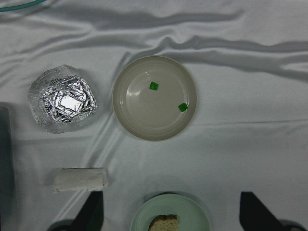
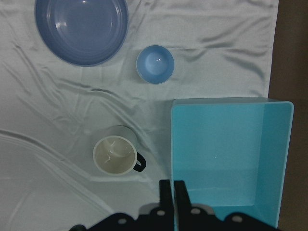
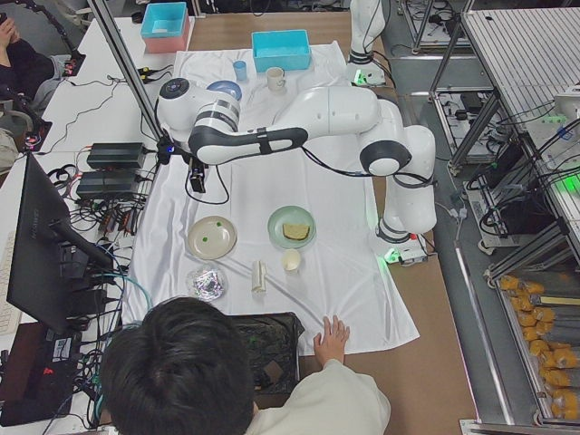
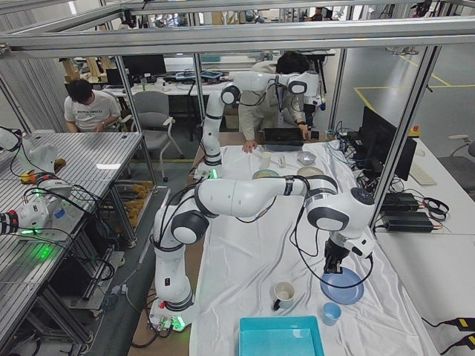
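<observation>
My left gripper [image 3: 197, 178] hangs open above the cloth; below it in the left wrist view are a beige plate [image 1: 154, 120] with two green cubes, a foil-covered bowl [image 1: 68, 100], a pale wrapped strip [image 1: 79, 179] and a green plate [image 1: 192, 216] with bread. My right gripper is shut, nothing visible between its fingers, above a blue plate [image 2: 82, 31], a small blue cup [image 2: 155, 63], a white mug [image 2: 115, 156] with black handle and a turquoise bin [image 2: 219, 144].
A person [image 3: 181, 372] leaning over the table rests a hand on the cloth beside a black tray [image 3: 272, 362]. A monitor [image 3: 41, 245] and cables line the left side in the camera left view. The cloth's middle is fairly clear.
</observation>
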